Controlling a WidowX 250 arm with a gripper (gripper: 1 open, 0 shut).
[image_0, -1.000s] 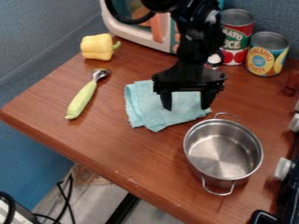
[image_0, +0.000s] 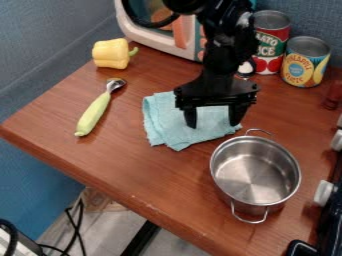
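Observation:
My black gripper (image_0: 214, 112) is low over a folded light blue cloth (image_0: 166, 125) in the middle of the table, its fingers pointing down onto or just above the fabric. Whether anything is between the fingers cannot be made out. A steel pot (image_0: 255, 175) stands just in front of the cloth, to the right.
A corn-like utensil (image_0: 98, 108) and yellow pepper (image_0: 112, 54) lie left on the wooden table (image_0: 127, 170). A tomato can (image_0: 269, 42), pineapple can (image_0: 306, 62) and toaster-like appliance (image_0: 160, 35) stand behind. A black appliance (image_0: 329, 210) edges the right. The front left is clear.
My gripper has shifted very slightly over the cloth; the cloth and other objects look unmoved.

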